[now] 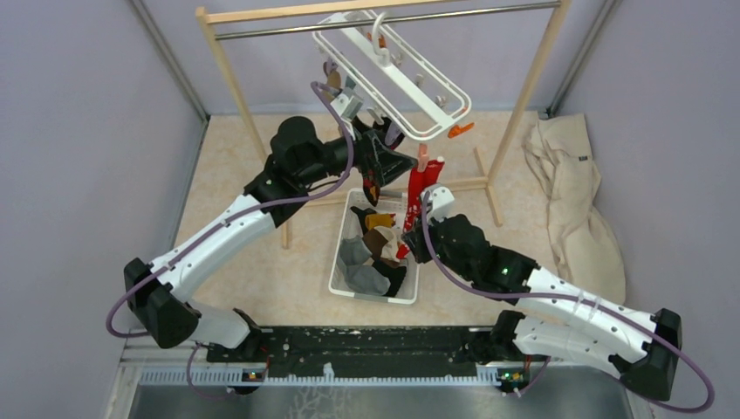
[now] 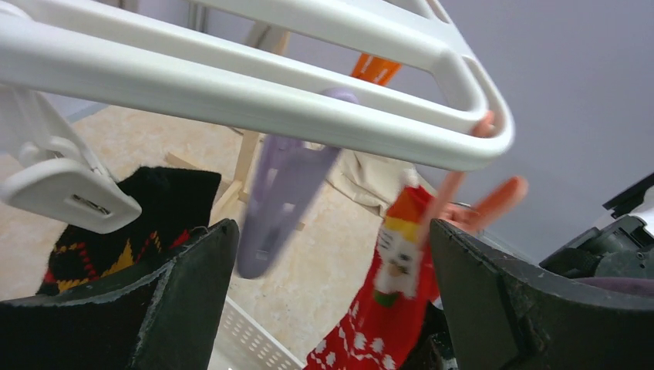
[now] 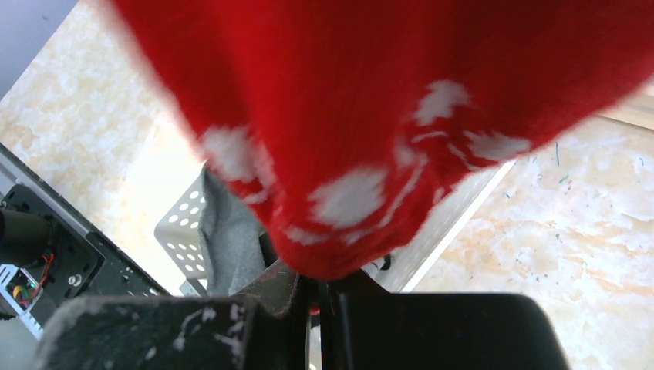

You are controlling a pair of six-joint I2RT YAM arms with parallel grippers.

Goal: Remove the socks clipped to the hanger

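Note:
A red patterned sock (image 1: 415, 194) hangs from a pink clip (image 2: 503, 202) at the near right corner of the white hanger (image 1: 417, 94). My right gripper is shut on the lower part of that sock, and the cloth stretches upward from its fingers. Just under the hanger's edge, my left gripper stands open. Its right finger (image 2: 482, 297) is close to the pink clip; whether they touch I cannot tell. A purple clip (image 2: 287, 193) shows between its fingers, and a black patterned sock (image 2: 146, 208) hangs behind the left finger.
Below stands a white basket (image 1: 334, 272) holding several socks, including a grey one (image 1: 359, 269). The hanger hangs from a metal rail (image 1: 489, 10) on a wooden frame. Beige cloth (image 1: 572, 209) lies on the floor at right.

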